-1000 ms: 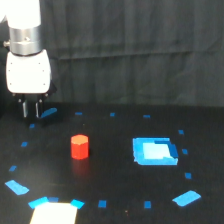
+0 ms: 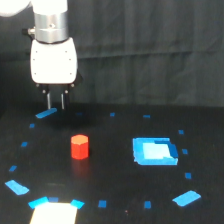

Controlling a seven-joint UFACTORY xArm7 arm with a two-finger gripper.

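Note:
A red block [image 2: 80, 147] with a roughly six-sided outline sits on the dark table, left of the middle. To the right lies a blue square tray [image 2: 155, 152] with a white inside [image 2: 156, 151]. Behind the red block and to its left hangs my gripper [image 2: 55, 103], pointing down. Its two dark fingers stand apart, and nothing shows between them. The gripper touches neither the block nor the tray.
Small blue marks dot the black table. Light blue tape strips [image 2: 17, 187] lie near the front corners. A pale object [image 2: 53, 213] is cut off by the bottom edge. The table between block and tray is clear.
My gripper has moved to the right and appears slightly higher in the view. The red block and the blue tray have stayed in place.

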